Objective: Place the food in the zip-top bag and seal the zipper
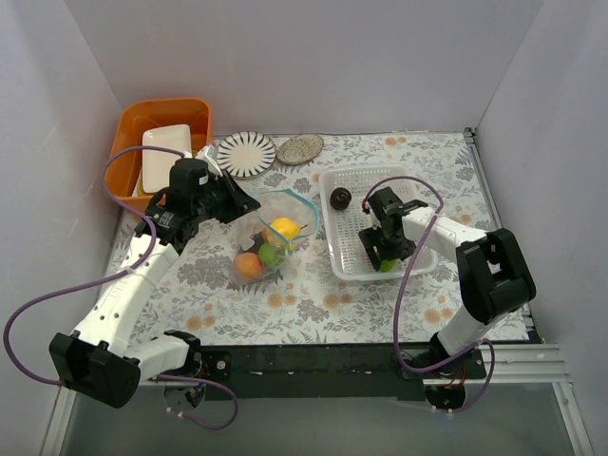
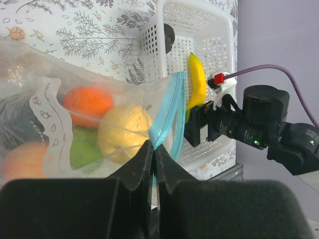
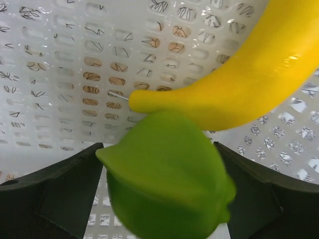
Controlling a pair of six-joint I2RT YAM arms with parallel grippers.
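Note:
The clear zip top bag (image 1: 249,237) has a blue zip edge (image 2: 160,124) and holds several pieces of food, among them a yellow one (image 2: 124,130) and a red-orange one (image 2: 88,104). At that blue edge my left gripper is shut with the thin film pinched in its tips. In the white basket lies a green pepper (image 3: 164,174). My right gripper (image 1: 378,256) is down over it, fingers part open, one finger on each side; whether both touch it is unclear. A yellow banana (image 2: 198,77) and a dark round item (image 1: 340,198) also lie there.
The white basket's wall (image 1: 334,249) stands right of the bag. Behind are a striped plate (image 1: 245,154), a beige plate (image 1: 300,148) and an orange bin (image 1: 169,110). The patterned cloth (image 1: 285,318) is clear at the front.

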